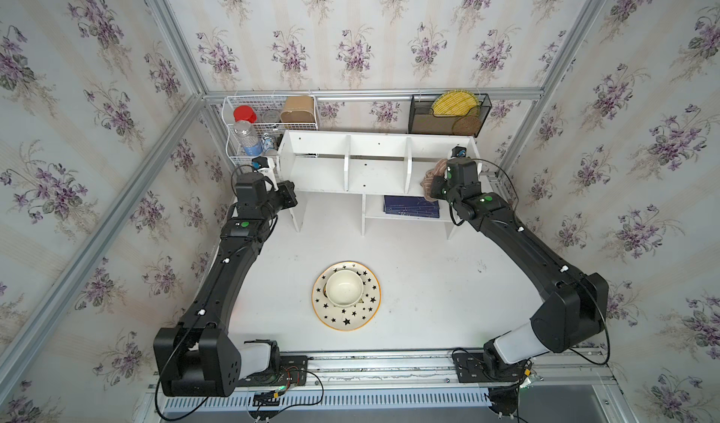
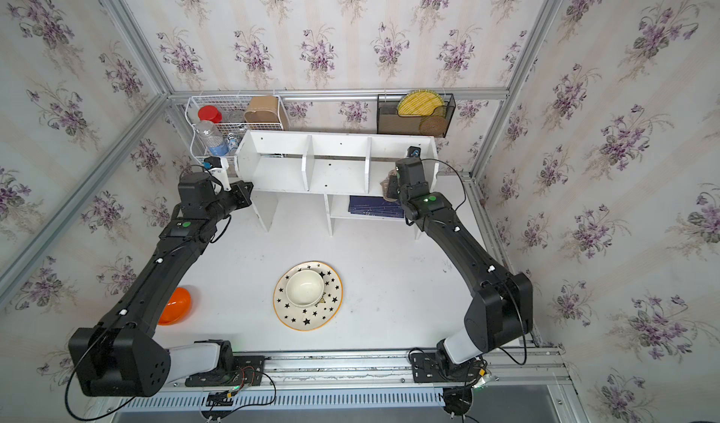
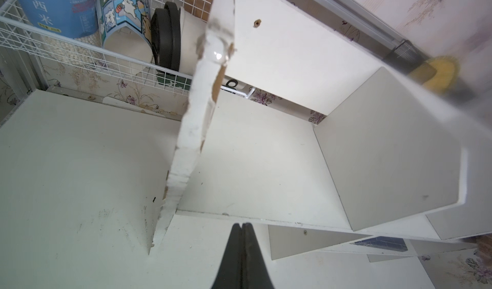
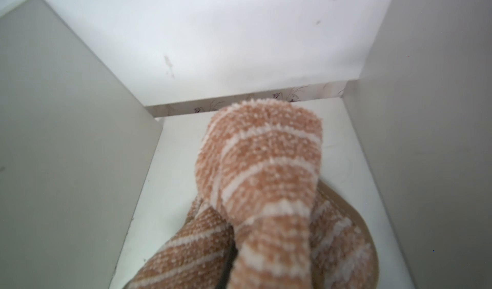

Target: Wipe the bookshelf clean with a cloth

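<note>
The white bookshelf stands at the back of the table, with three open upper compartments. A brown-and-white striped cloth is bunched up inside the right upper compartment, over its floor. My right gripper is at that compartment's front with the cloth gathered at its fingers; the cloth hides the fingertips in the right wrist view. My left gripper is shut with nothing between its fingers, in front of the shelf's left end. Scuffs and chipped paint mark the left side panel.
Dark blue folded fabric lies on the lower shelf. A white wire basket with jars hangs at back left; a black mesh basket hangs at back right. A starry plate with a bowl sits mid-table. An orange bowl is near the left arm.
</note>
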